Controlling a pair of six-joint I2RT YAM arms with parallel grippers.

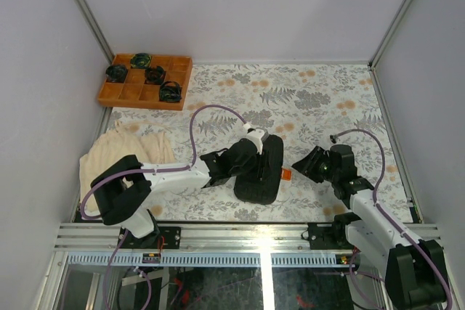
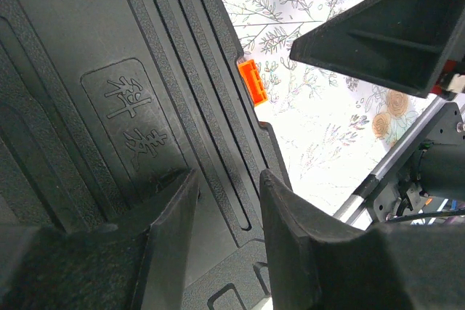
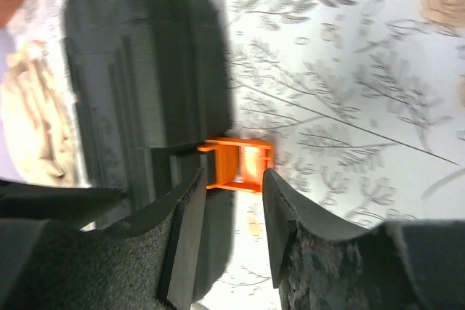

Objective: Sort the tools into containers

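Observation:
A black tool case (image 1: 256,188) lies closed on the table, with raised characters on its lid in the left wrist view. From its right side sticks out an orange latch, also visible as an orange tab (image 2: 253,82) in the left wrist view. Over the lid is my left gripper; its fingertips stand apart close to the lid, and a grip on anything is not clear. Right of the latch, my right gripper is open, with nothing held between its fingers.
An orange compartment tray (image 1: 131,92) holding several dark coiled items stands at the back left. A beige cloth (image 1: 116,154) lies at the left, partly behind the left arm. The flowered table (image 1: 320,99) is otherwise clear at the back and right.

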